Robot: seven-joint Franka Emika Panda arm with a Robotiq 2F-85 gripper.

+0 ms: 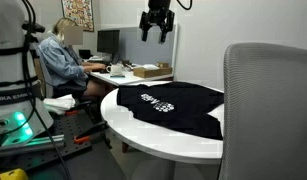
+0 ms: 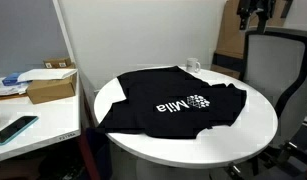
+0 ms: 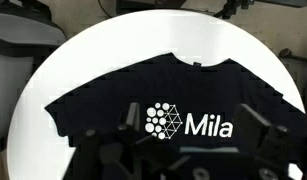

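Note:
A black T-shirt with a white "Mila" print lies on the round white table. Exterior view 2 shows the shirt spread mostly flat, with some wrinkles near its edges. High above the table hangs my gripper, its fingers apart and empty. From the wrist view I look down on the shirt and its logo; the gripper's dark fingers cover the lower part of the cloth, so that part is hidden.
A white mug stands at the table's far edge in exterior view 2. Cardboard boxes and a phone rest on a side desk. A grey chair stands close by the table. To the left sits a person at a desk.

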